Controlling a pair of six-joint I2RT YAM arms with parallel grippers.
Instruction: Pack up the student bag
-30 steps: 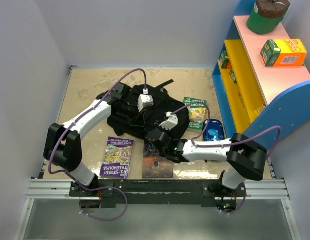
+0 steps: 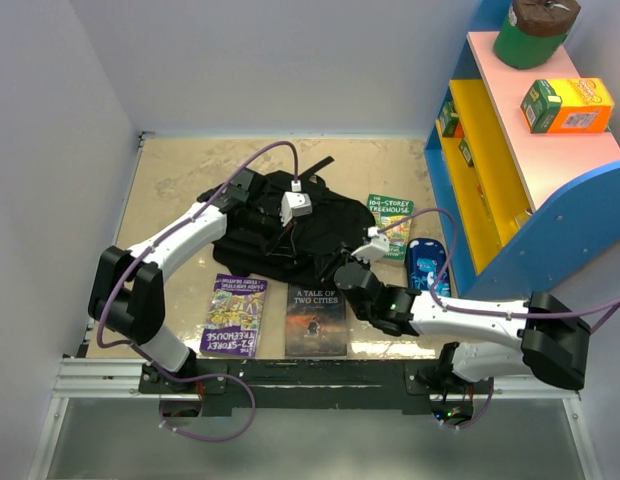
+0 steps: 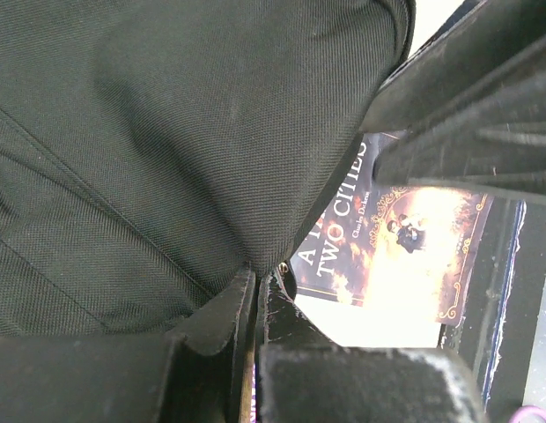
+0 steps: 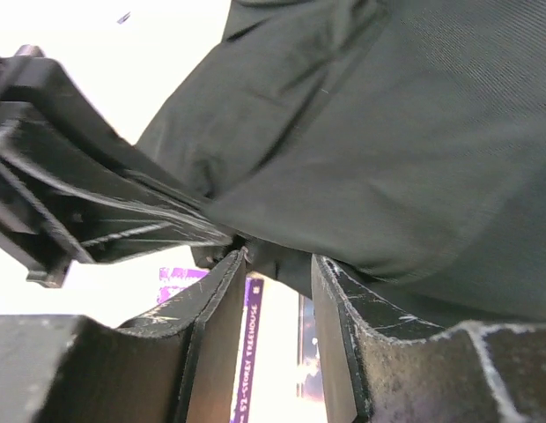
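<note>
A black bag (image 2: pixel 335 215) lies crumpled across the middle of the mat. My left gripper is shut at a fold of it; whether cloth is between its fingers is hard to tell. My right gripper is open at the bag's front right, the dark fabric just beyond its fingertips. In front lie a purple Treehouse book (image 2: pixel 233 315) and A Tale of Two Cities (image 2: pixel 316 325). A green Treehouse book (image 2: pixel 390 215) and a blue pouch (image 2: pixel 427 268) lie to the bag's right.
A blue shelf unit (image 2: pixel 550 250) with boxes, including an orange box (image 2: pixel 578 104), and a green cylinder stands at the right. The mat (image 2: pixel 160 170) is bare at the back left.
My right arm has moved to the right and toward the front. My left gripper has shifted slightly right at the bag, and the bag's cloth has shifted a little.
</note>
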